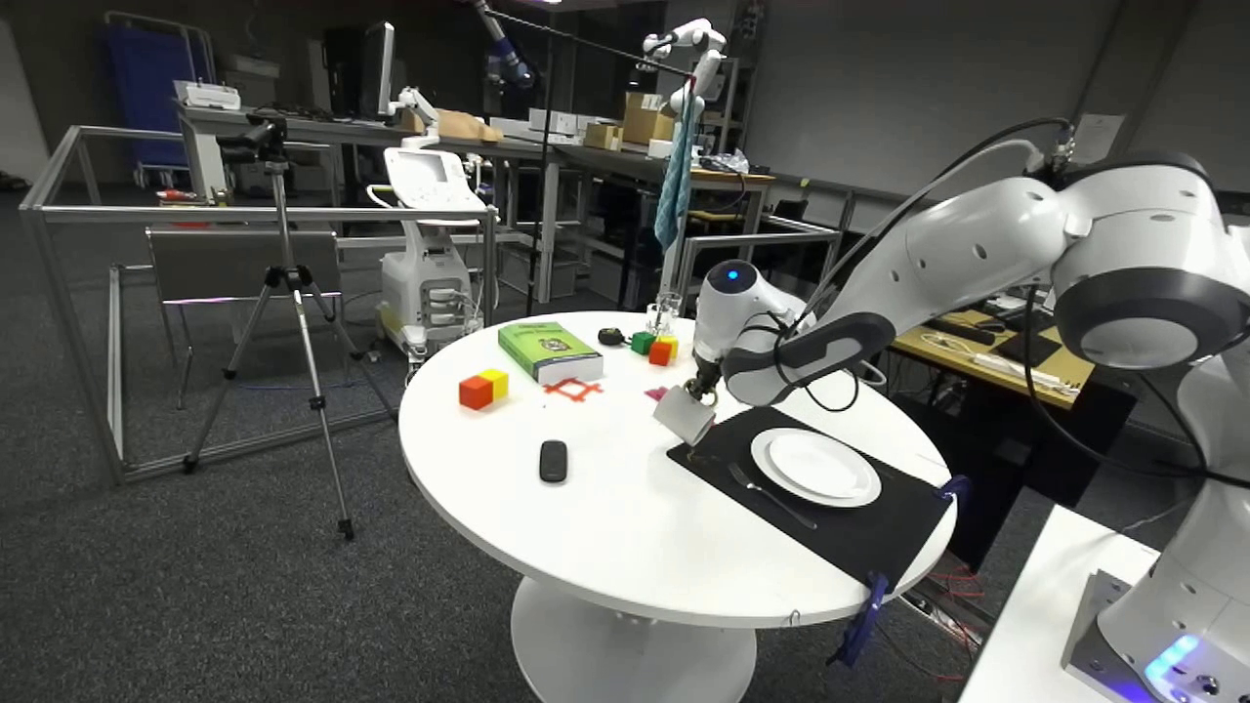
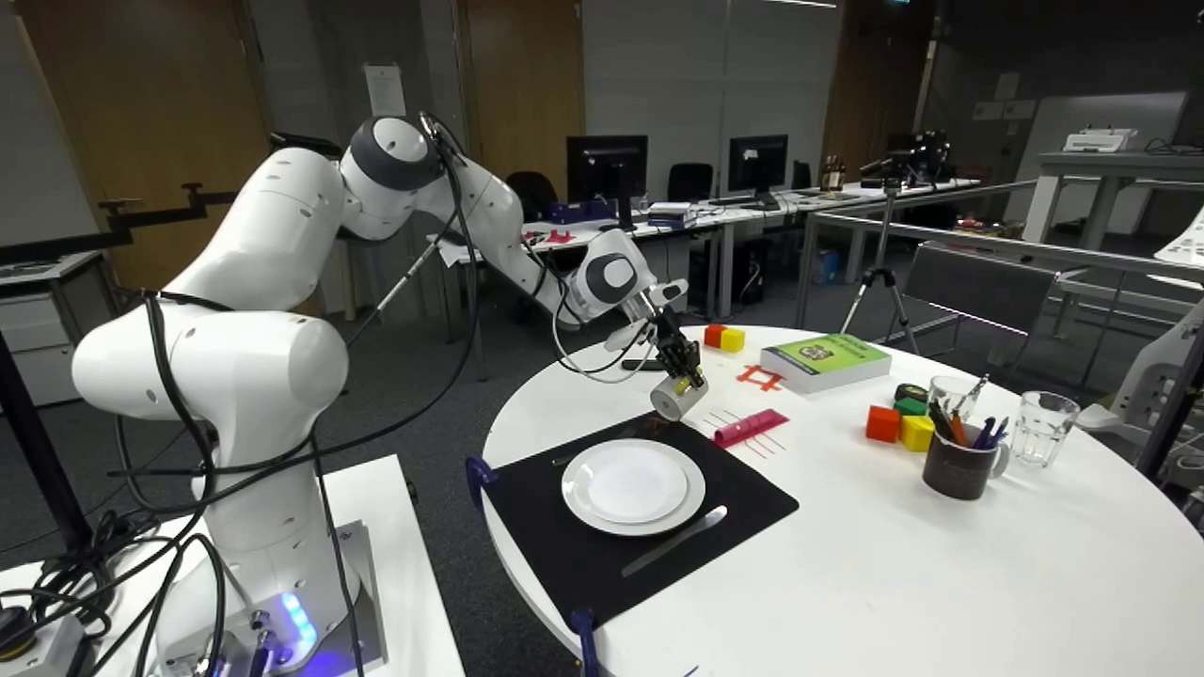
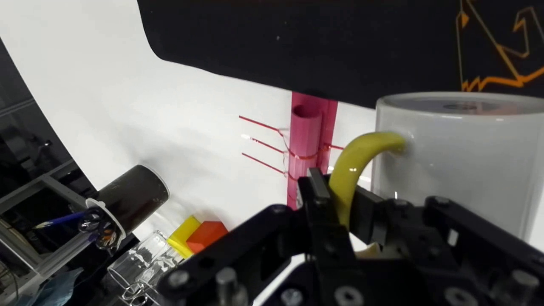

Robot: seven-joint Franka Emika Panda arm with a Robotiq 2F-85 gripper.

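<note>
My gripper is shut on the yellow handle [image 3: 352, 160] of a white mug [image 3: 454, 158]. The mug is tilted, and in exterior view 1 the mug [image 1: 685, 416] appears by the left corner of the black placemat [image 1: 853, 529]. In exterior view 2 the mug [image 2: 677, 397] shows beyond the white plates [image 2: 632, 483], its round end turned toward that camera. Whether it touches the table or mat is hard to tell.
A pink roll [image 2: 751, 428] lies beside the mat. A fork [image 1: 768, 492] and a knife [image 2: 673, 542] flank the plates. Farther off are a green book [image 1: 551, 351], coloured blocks [image 1: 477, 392], a dark mug of pens [image 2: 959, 463] and glasses [image 2: 1040, 429]. The front-left tabletop has free room around a black mouse [image 1: 553, 461].
</note>
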